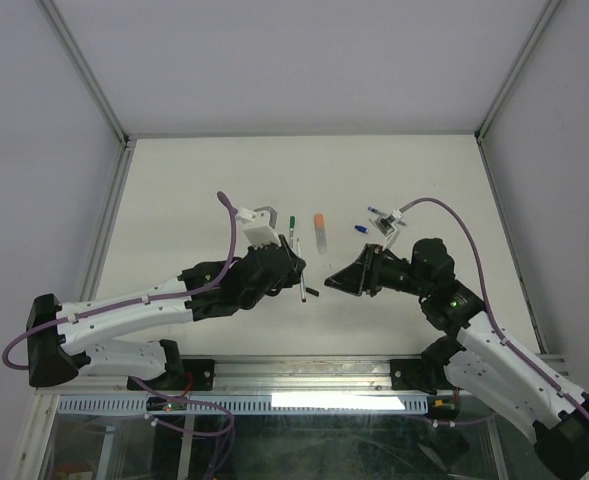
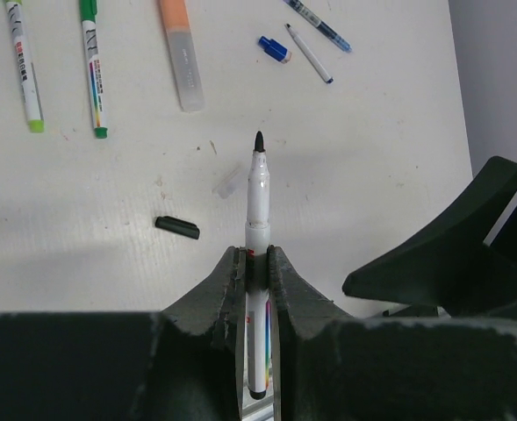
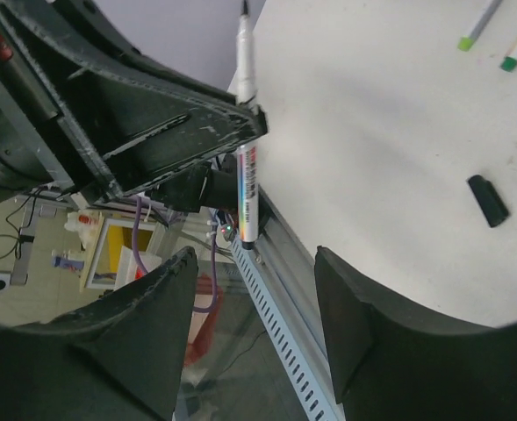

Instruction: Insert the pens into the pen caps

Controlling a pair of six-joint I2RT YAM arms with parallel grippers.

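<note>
My left gripper is shut on a white marker (image 2: 258, 202), held about level with its dark tip bare and pointing to the back. My right gripper stands open beside it, its fingers either side below the marker's lower end in the right wrist view. A black cap (image 2: 177, 226) lies on the table, a blue cap (image 2: 274, 49) farther back. Green-capped (image 2: 94, 79) and lime-capped (image 2: 25, 79) markers lie at the upper left of the left wrist view.
An orange-topped tube (image 1: 319, 232), a blue pen (image 2: 321, 24) and a thin white pen (image 2: 308, 55) lie behind the grippers. The table's left side is clear.
</note>
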